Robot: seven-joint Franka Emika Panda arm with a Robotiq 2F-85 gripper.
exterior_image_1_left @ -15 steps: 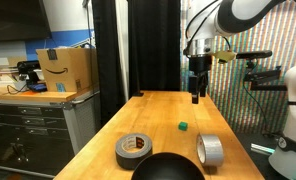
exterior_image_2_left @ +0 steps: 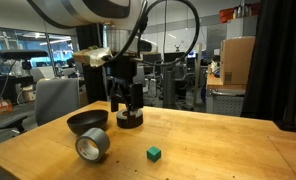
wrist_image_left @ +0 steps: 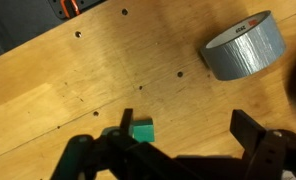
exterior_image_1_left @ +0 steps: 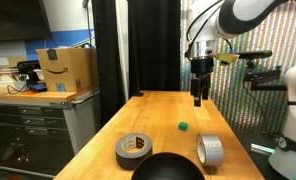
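Note:
High over the table hangs my gripper (exterior_image_1_left: 199, 99), with empty air between it and the wood. In the wrist view its two fingers stand wide apart at the bottom, so the gripper is open with nothing between them. A small green cube (wrist_image_left: 143, 131) shows beside the left finger (wrist_image_left: 120, 122), which covers part of it. In exterior view 2 the cube (exterior_image_2_left: 154, 154) rests alone on the tabletop. A silver tape roll (wrist_image_left: 246, 47) lies on its side, upper right in the wrist view.
A black bowl (exterior_image_1_left: 168, 168) stands at the near edge in exterior view 1. Beside it a dark tape roll (exterior_image_1_left: 133, 150) lies flat. Bare wood surrounds the cube, and the table's far part is clear. Cabinets with a cardboard box (exterior_image_1_left: 64, 70) stand at the left.

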